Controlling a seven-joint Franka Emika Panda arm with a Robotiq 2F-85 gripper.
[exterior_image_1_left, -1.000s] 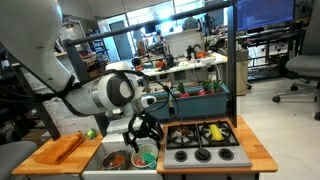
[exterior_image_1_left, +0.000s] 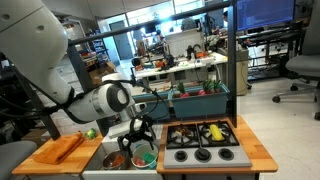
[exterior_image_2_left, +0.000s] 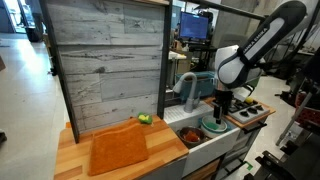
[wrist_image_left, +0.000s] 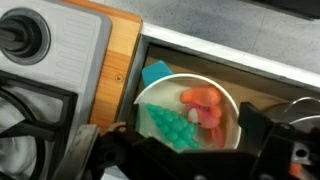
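Note:
My gripper is open above a white bowl (wrist_image_left: 228, 99) in the sink, its dark fingers spread on either side at the bottom of the wrist view. Inside the bowl lie a bumpy green toy (wrist_image_left: 172, 126) and a reddish-orange toy (wrist_image_left: 203, 100). Nothing shows held between the fingers. From exterior view 1, the gripper (exterior_image_1_left: 138, 133) hangs just over the bowl (exterior_image_1_left: 147, 157), which the arm partly hides.
A metal pot (exterior_image_2_left: 191, 135) stands beside the bowl in the sink. The stove (exterior_image_1_left: 205, 148) with a yellow item on it is to the right. An orange cloth (exterior_image_2_left: 118, 146) and a green sponge (exterior_image_2_left: 146, 119) lie on the wooden counter.
The arm has come down and shifted slightly left in exterior view 1, bringing the gripper closer to the bowl. The bowl and pot look unmoved.

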